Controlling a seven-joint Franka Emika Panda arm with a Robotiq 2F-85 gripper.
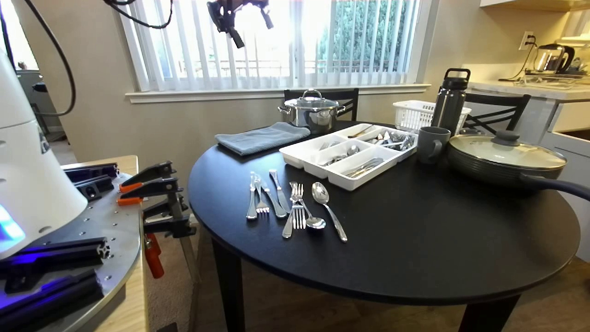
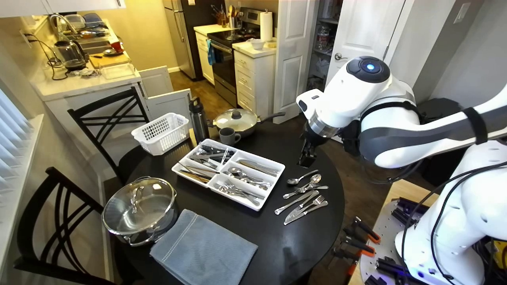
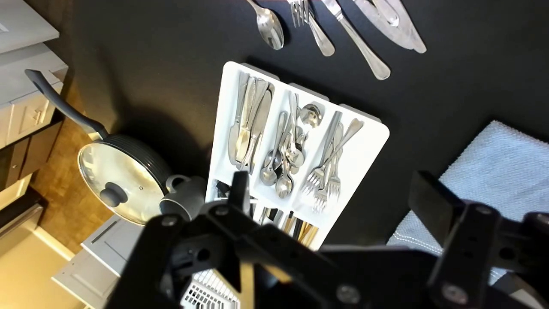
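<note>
My gripper hangs high above the table with its black fingers (image 3: 238, 191) wide apart and nothing between them. In exterior view 1 the gripper (image 1: 252, 30) shows against the window, well clear of the tabletop. Beneath it, the white cutlery tray (image 3: 366, 134) holds knives (image 3: 261, 121), spoons (image 3: 284, 185) and forks (image 3: 333, 186) in separate compartments, with mixed utensils in its far part. Loose cutlery lies on the table beside the tray: two spoons (image 1: 320, 193), several forks (image 1: 298, 216) and knives (image 1: 251, 202), some crossing one another.
A folded blue cloth (image 2: 204, 249) and steel pot (image 2: 138, 209) flank the tray on one side. Opposite stand a grey mug (image 2: 228, 137), a dark bottle (image 2: 198, 121) and a lidded pan (image 2: 244, 124). A white basket (image 2: 164, 135) sits behind. The table's front right is bare (image 1: 442, 238).
</note>
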